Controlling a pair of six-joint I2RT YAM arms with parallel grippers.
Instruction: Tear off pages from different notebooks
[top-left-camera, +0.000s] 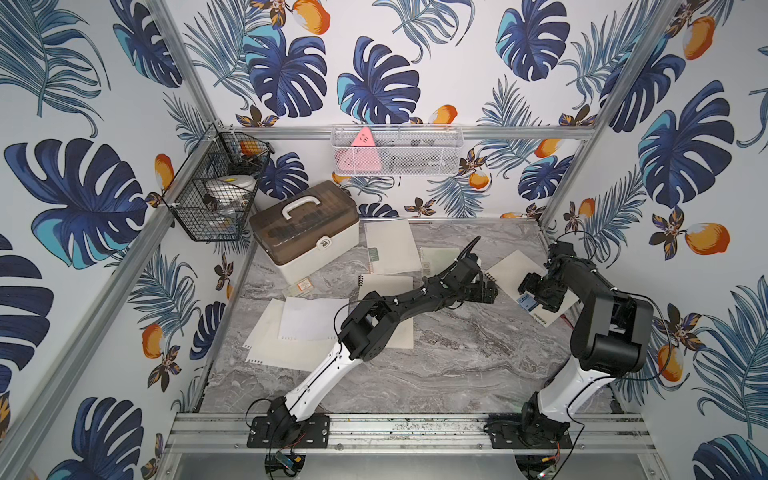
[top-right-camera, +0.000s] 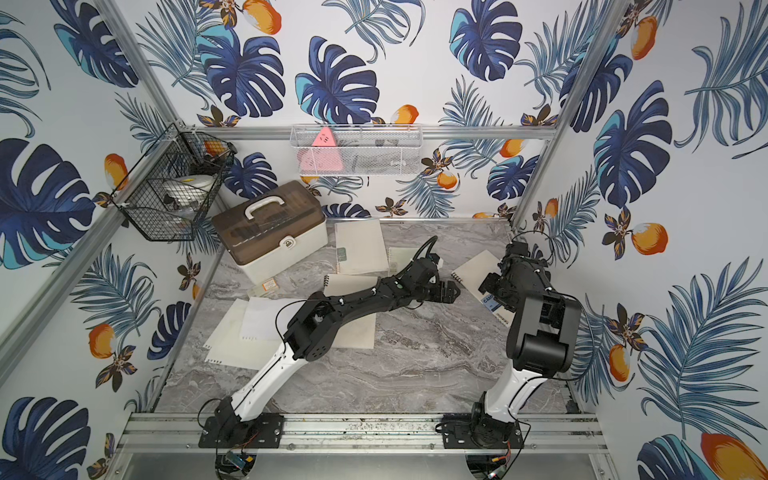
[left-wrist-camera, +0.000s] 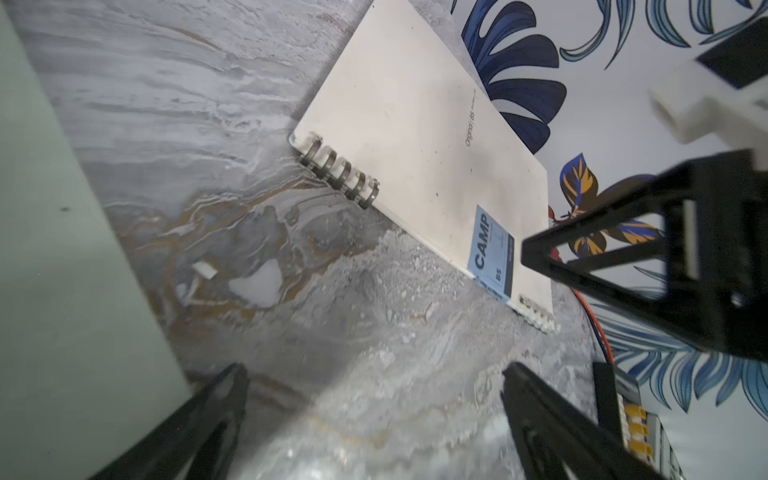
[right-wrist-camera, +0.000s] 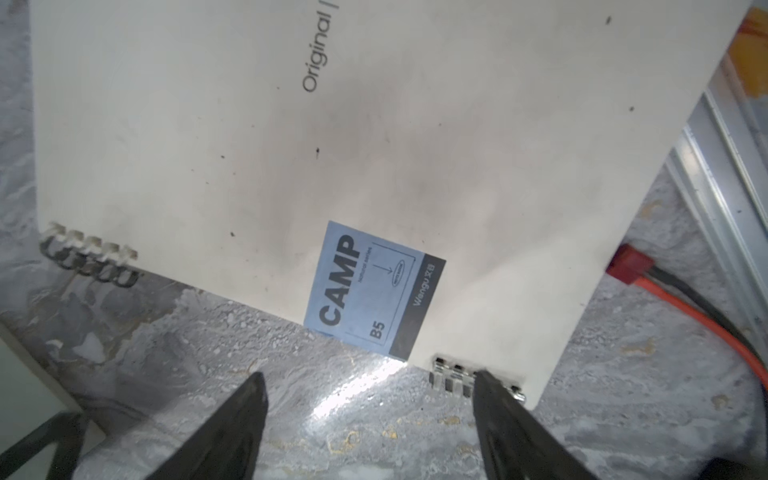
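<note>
A cream spiral CAMP B5 notebook (right-wrist-camera: 480, 160) lies at the table's right, its rings and blue label along the near edge. My right gripper hangs low over that edge, fingers apart with nothing seen between them. My left gripper stands open left of the notebook, beside a pale green notebook (left-wrist-camera: 80, 304). Other cream notebooks (top-left-camera: 392, 244) and loose white sheets (top-left-camera: 312, 316) lie at the middle and left of the table.
A lidded box (top-left-camera: 304, 224) sits at the back left, a black wire basket (top-left-camera: 212, 200) and white mesh basket (top-left-camera: 416, 152) on the walls. The front middle of the table (top-left-camera: 496, 360) is bare. A cable lies by the right notebook.
</note>
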